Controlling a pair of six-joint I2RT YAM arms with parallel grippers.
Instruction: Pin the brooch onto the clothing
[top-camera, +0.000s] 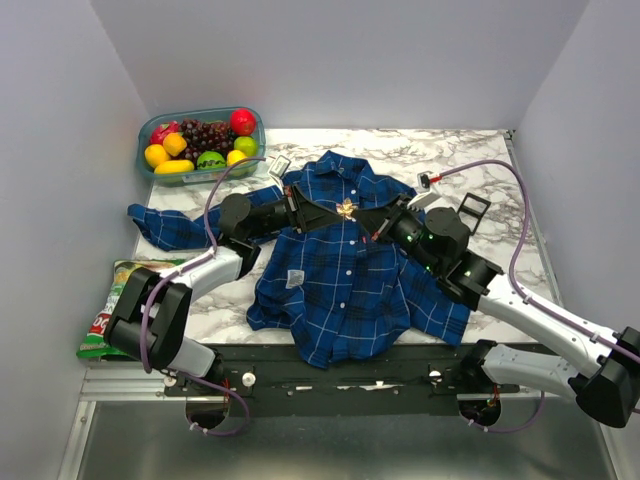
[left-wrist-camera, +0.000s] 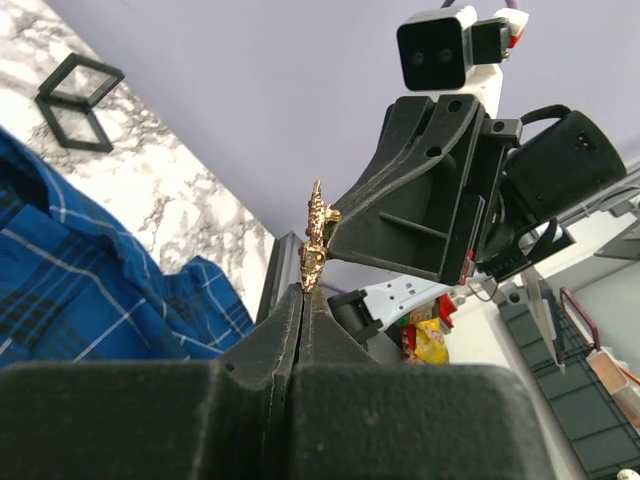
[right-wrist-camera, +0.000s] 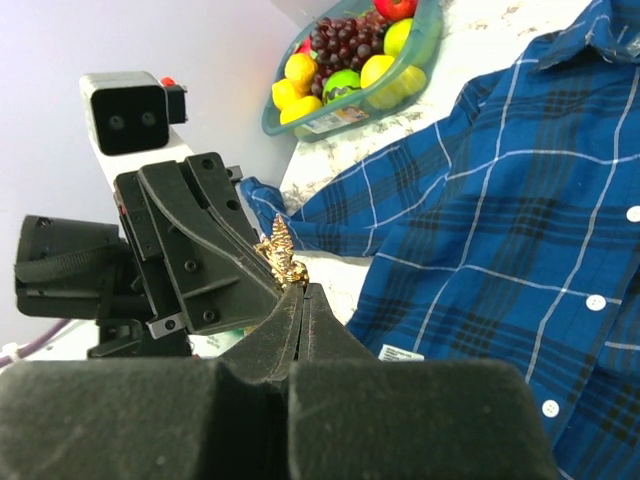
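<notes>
A gold brooch is held up between both grippers over the blue plaid shirt, which lies spread on the marble top. My left gripper and my right gripper point at each other from either side of it, both shut. In the left wrist view the brooch stands at the left fingertips, touching the right gripper's tips; in the right wrist view the brooch is at the right fingertips. I cannot tell which gripper bears its weight.
A fruit basket sits at the back left, a green bag at the front left. A black square frame lies right of the shirt. Walls enclose the back and sides.
</notes>
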